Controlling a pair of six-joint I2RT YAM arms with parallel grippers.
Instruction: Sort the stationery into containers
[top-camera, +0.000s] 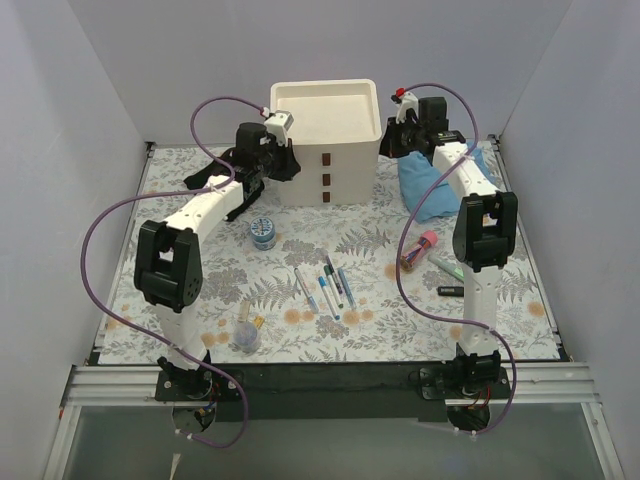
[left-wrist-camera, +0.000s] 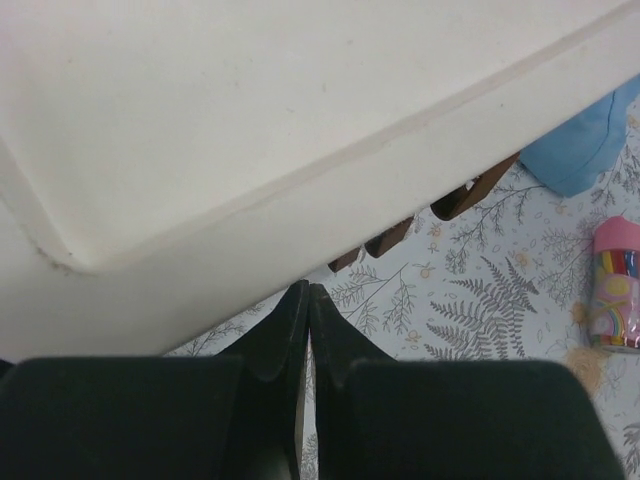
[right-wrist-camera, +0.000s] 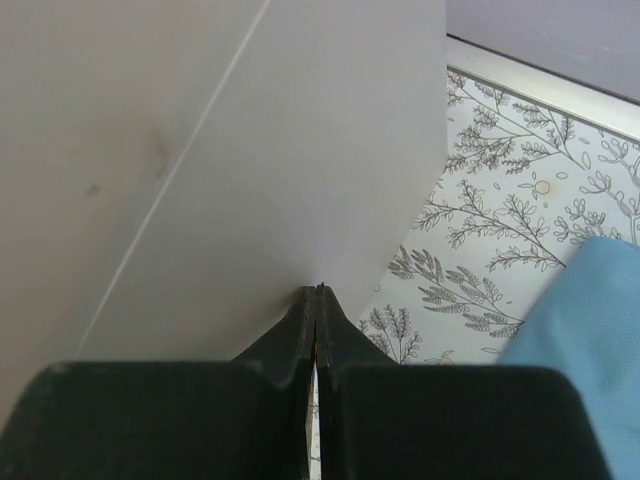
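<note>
A white drawer box (top-camera: 325, 110) with brown handles stands at the back centre. My left gripper (top-camera: 287, 160) is shut at its front near the left corner, its tips (left-wrist-camera: 308, 290) just by the rim, nothing between them. My right gripper (top-camera: 390, 145) is shut, its tips (right-wrist-camera: 316, 290) at the box's right side wall, holding nothing. Pens and markers (top-camera: 335, 285) lie loose in the front middle; a pencil case (top-camera: 417, 251) lies to the right.
A blue cloth (top-camera: 428, 195) lies right of the box, a dark cloth (top-camera: 245, 200) left. A blue round container (top-camera: 262, 232), a clear cup (top-camera: 246, 336), a green item (top-camera: 445, 267) and a black item (top-camera: 450, 291) sit on the patterned mat.
</note>
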